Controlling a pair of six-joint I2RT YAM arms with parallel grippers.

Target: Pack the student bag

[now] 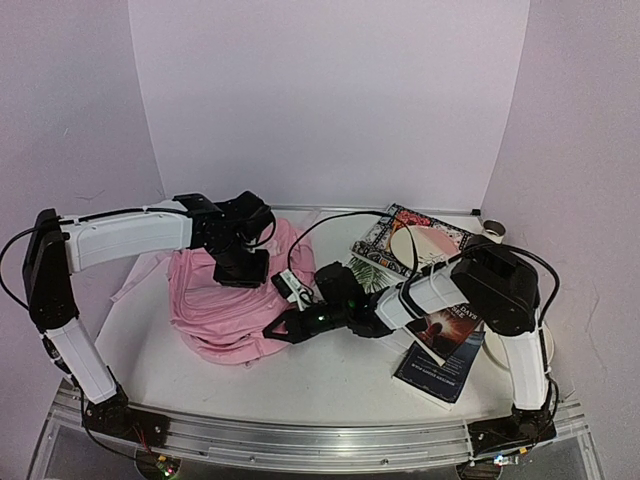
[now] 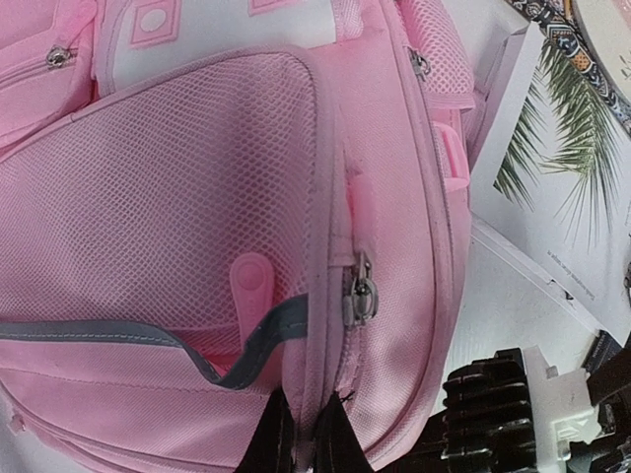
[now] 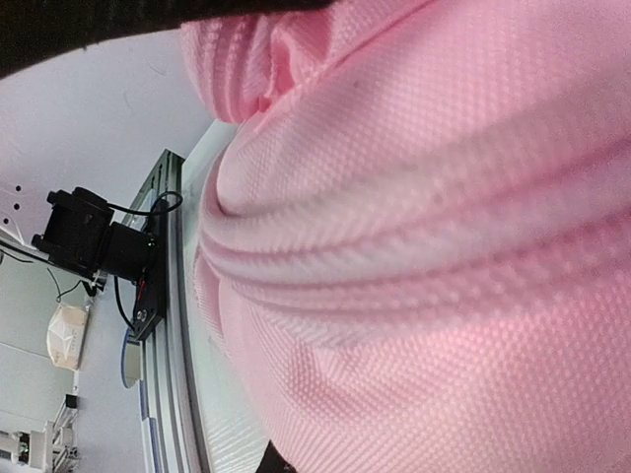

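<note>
The pink student bag (image 1: pixel 215 315) lies on the left half of the table. In the left wrist view its mesh pocket (image 2: pixel 197 197), grey trim and a zipper pull (image 2: pixel 363 296) show. My left gripper is shut on the piped edge of the mesh pocket, with a fingertip on either side of it. At the bag's front right side is my right gripper (image 1: pixel 275 332), close against the fabric. Pink cloth (image 3: pixel 424 266) fills most of the right wrist view. Only one dark fingertip (image 3: pixel 274 461) shows there, so the right finger's state is unclear.
To the right lie a patterned book (image 1: pixel 395 235), a palm-leaf cover (image 2: pixel 562 148), a dark red book (image 1: pixel 450 330) and a dark blue book (image 1: pixel 440 375), partly under the right arm. A cup (image 1: pixel 493 230) stands at the back right. The front middle of the table is clear.
</note>
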